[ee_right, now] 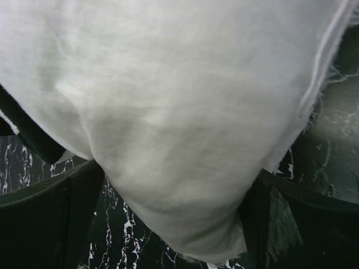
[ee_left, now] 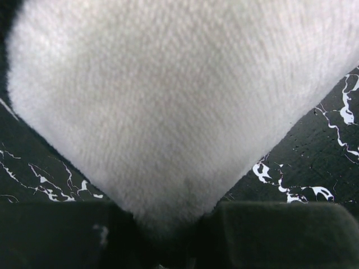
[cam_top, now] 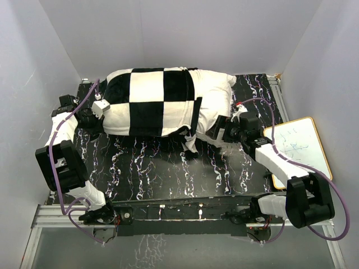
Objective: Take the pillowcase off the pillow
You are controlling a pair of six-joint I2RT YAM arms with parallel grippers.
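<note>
A black-and-white checkered pillowcase [cam_top: 146,103] covers the left and middle of the pillow. The white pillow [cam_top: 216,95] sticks out of it on the right. At the left near corner, my left gripper [cam_top: 102,120] is shut on the pillowcase; in the left wrist view the white cloth [ee_left: 168,123] narrows down between its fingers. My right gripper [cam_top: 221,130] is open at the pillow's near right corner. In the right wrist view that white corner [ee_right: 185,213] lies between the spread fingers.
A whiteboard [cam_top: 297,148] lies at the right edge of the black marbled table [cam_top: 162,174]. The front half of the table is bare. Grey walls [cam_top: 168,33] close off the back and sides.
</note>
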